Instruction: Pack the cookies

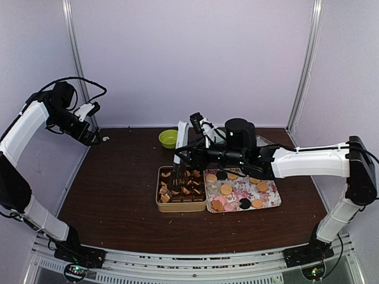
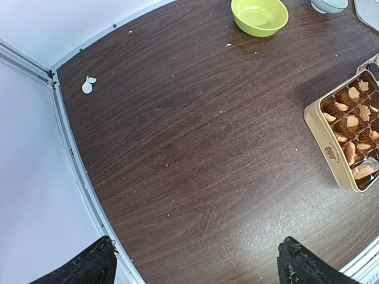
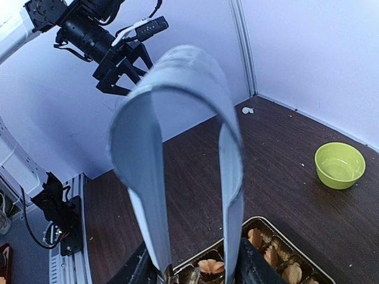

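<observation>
A cream tin with a brown divided insert holds several cookie pieces. Right of it lies a floral tray of round cookies. My right gripper is over the tin, with pale tongs standing between it and the camera, their arms hanging down to its fingers; whether it grips them is unclear, and the tips are hidden. My left gripper hangs open and empty high at the left side, away from the tin.
A green bowl stands at the back, with a pale bowl and a clear tray behind the right arm. The left half of the table is mostly bare.
</observation>
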